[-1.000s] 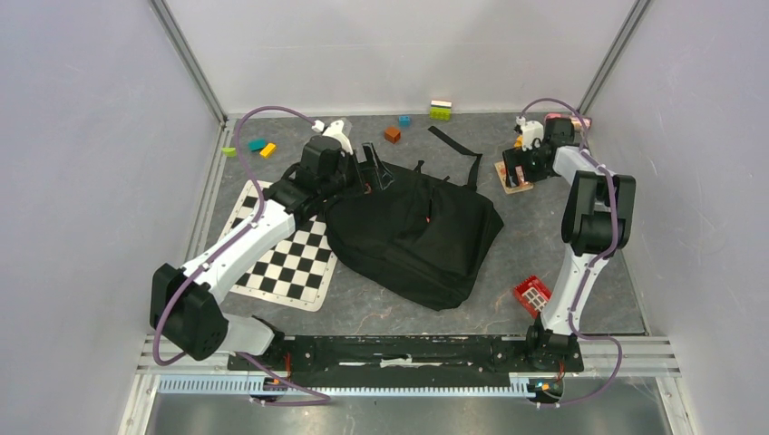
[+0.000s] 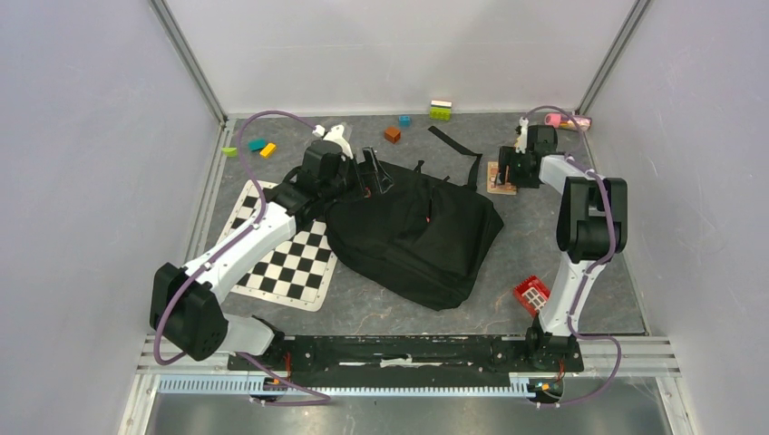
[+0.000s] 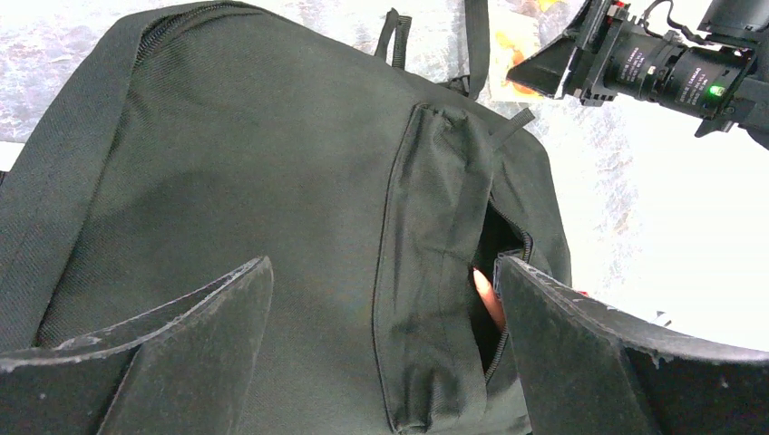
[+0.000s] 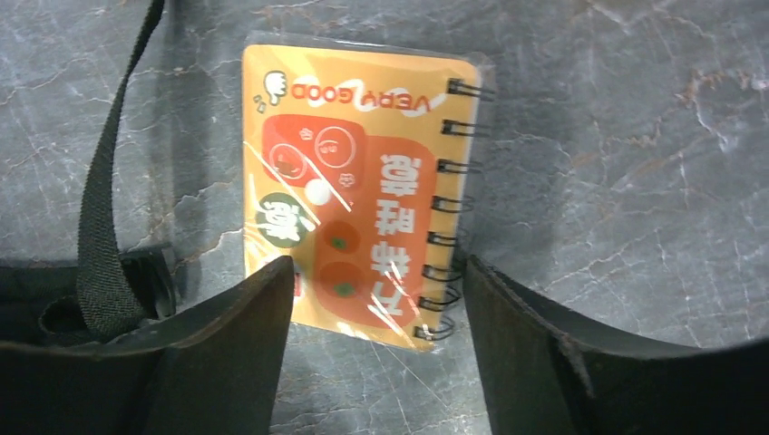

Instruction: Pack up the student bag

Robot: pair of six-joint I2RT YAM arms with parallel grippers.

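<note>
A black bag (image 2: 408,245) lies mid-table, its zipped pocket (image 3: 435,254) partly open with something pink inside. My left gripper hangs open above it, empty. An orange spiral notebook (image 4: 354,136) lies on the table right of the bag. My right gripper is low over its lower part, fingers part open at either side, one by the spiral binding; whether they touch it is unclear.
A checkered board (image 2: 281,281) lies left of the bag, a red item (image 2: 531,294) at front right. Coloured blocks (image 2: 392,134) and a pink item (image 2: 558,120) lie at the back. Bag straps (image 4: 100,227) lie near the notebook.
My right arm has shifted slightly left and toward the front, and the notebook has moved left with it. The left arm has moved slightly down.
</note>
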